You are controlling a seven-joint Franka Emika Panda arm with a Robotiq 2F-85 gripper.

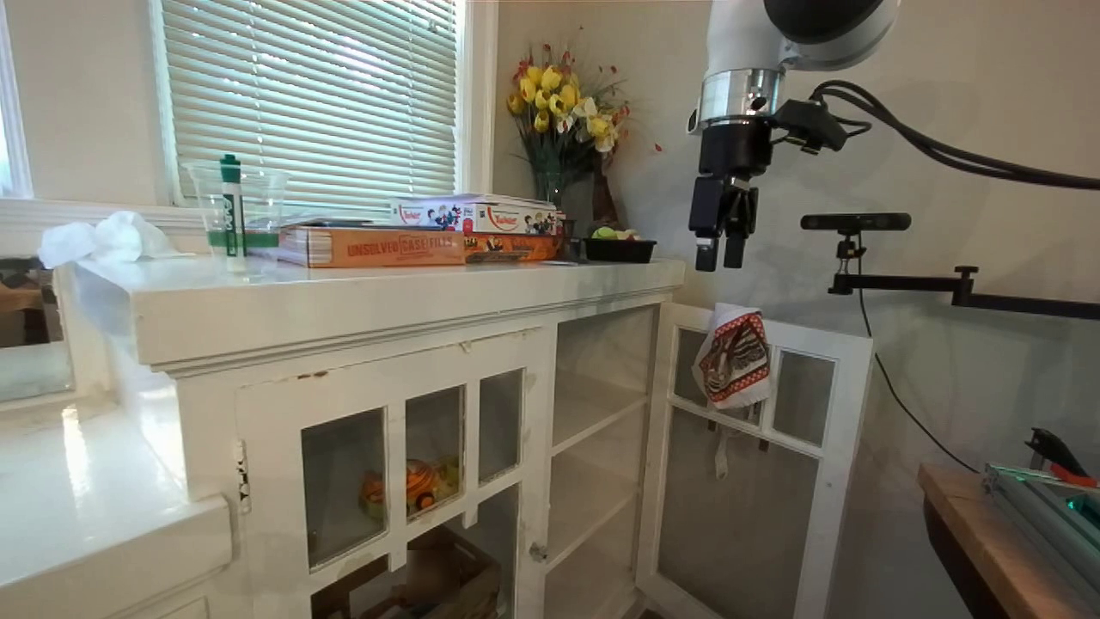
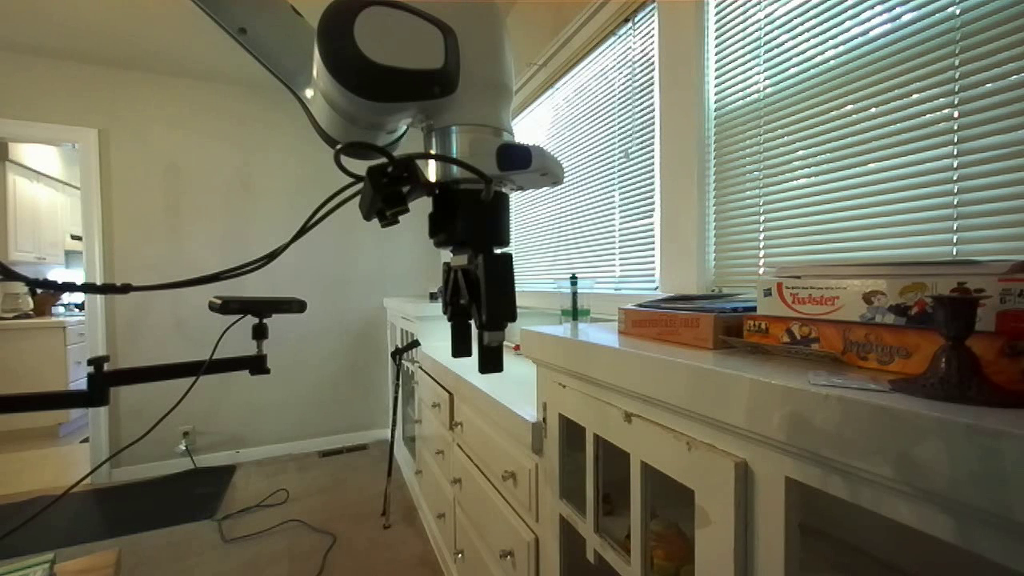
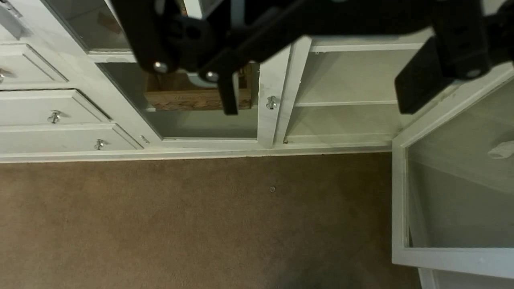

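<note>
My gripper (image 1: 721, 254) hangs in the air, pointing down, to the right of the white cabinet's top (image 1: 412, 294). In the wrist view its two fingers (image 3: 417, 84) stand wide apart, with only the cabinet and floor seen beyond them. The right cabinet door (image 1: 846, 444) is swung out, showing bare shelves (image 1: 593, 464). A patterned cloth (image 1: 735, 361) hangs over that door's upper part, lower than the gripper in exterior view 1. The left glass door (image 1: 273, 485) is closed, with an orange toy (image 1: 420, 485) behind its panes.
Game boxes (image 1: 376, 246), a green marker (image 1: 232, 206), a clear cup (image 1: 270, 206), white tissue (image 1: 119, 237), a black tray (image 1: 619, 249) and a flower vase (image 1: 553, 180) crowd the cabinet top. A camera on an arm (image 1: 907, 280) juts in at right.
</note>
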